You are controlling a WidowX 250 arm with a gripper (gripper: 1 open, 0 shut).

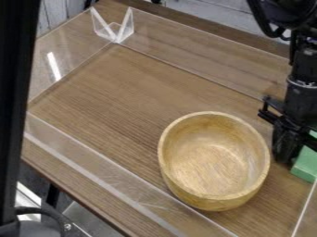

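A round wooden bowl (213,157) sits on the wooden table at the lower centre of the view. Just right of it, at the right edge, the black gripper (287,144) reaches down beside a green object (305,167), which is partly hidden behind it. The fingertips are dark and crowded against the green object, so whether anything is between them cannot be seen.
Clear plastic walls (99,180) border the wooden work area (124,93). A clear angular piece (113,27) stands at the back left. The middle and left of the table are free. A dark vertical structure lines the left edge.
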